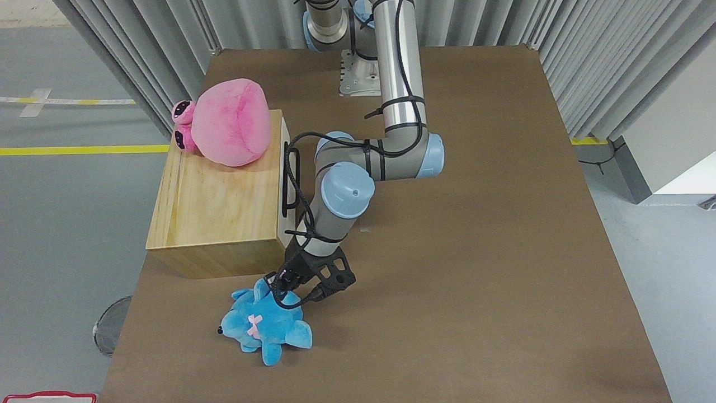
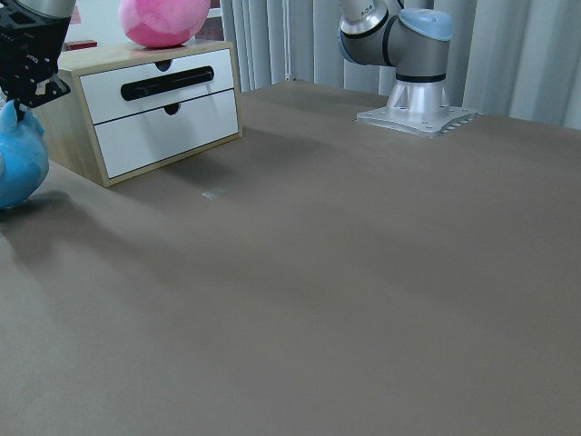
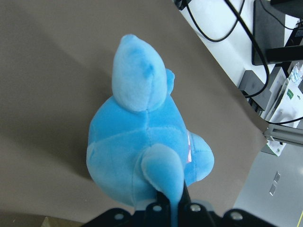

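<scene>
A blue plush bear (image 1: 268, 326) with a pink bow hangs from my gripper, which is shut on one of its limbs; in the wrist view it fills the middle, over the table. In the left view the bear (image 2: 18, 163) is at the left edge, under my black gripper, in front of the cabinet. The front view shows the bear below the wooden cabinet's near end, partly under my wrist.
A wooden cabinet (image 1: 208, 208) with white drawers stands on the table's left side, a pink plush toy (image 1: 231, 121) on top. The table (image 1: 483, 255) is bare to the right. My arm's base stands at the back.
</scene>
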